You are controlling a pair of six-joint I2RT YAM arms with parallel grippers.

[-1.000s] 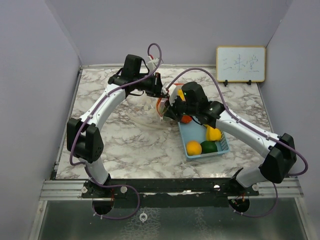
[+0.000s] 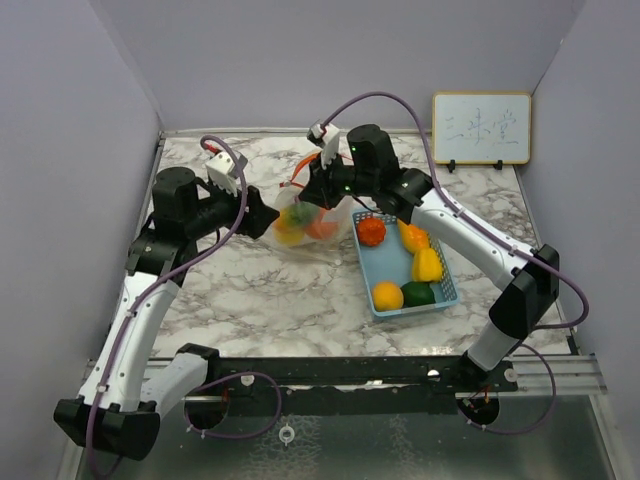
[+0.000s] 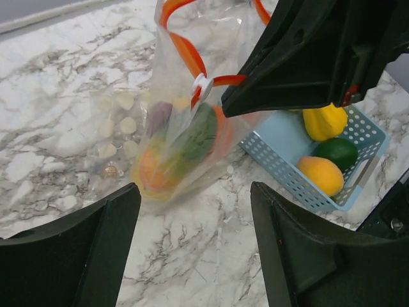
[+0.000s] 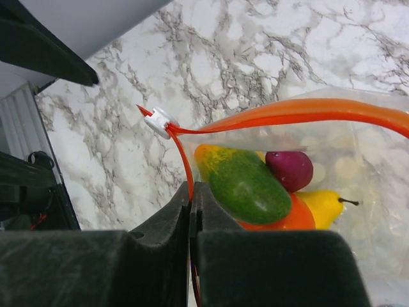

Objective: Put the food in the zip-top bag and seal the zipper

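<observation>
The clear zip bag point(image 2: 310, 250) rests on the marble table with an orange-red zipper edge point(image 4: 300, 116) gaping wide. Through the plastic I see a green mango point(image 4: 246, 185), a purple onion point(image 4: 289, 170), a yellow pear point(image 4: 323, 206) and something orange-red. My right gripper is shut on the bag's zipper edge, the thin strip running between its fingers. A white slider point(image 4: 160, 121) sits at the strip's corner just ahead of it. Left of the bag, my left gripper stands open with empty space between its fingers, apart from the bag.
Right of the bag, a blue basket point(image 2: 380, 268) holds an orange point(image 2: 387, 296), an avocado point(image 2: 418, 293), yellow peppers point(image 2: 427, 265) and a tomato point(image 2: 371, 231). A whiteboard point(image 2: 482, 127) stands at the back right. The front-left table is clear.
My left gripper has backed away from the bag to the left and nearer the front. My right gripper has moved left and up with the bag edge, and the bag's food has shifted left.
</observation>
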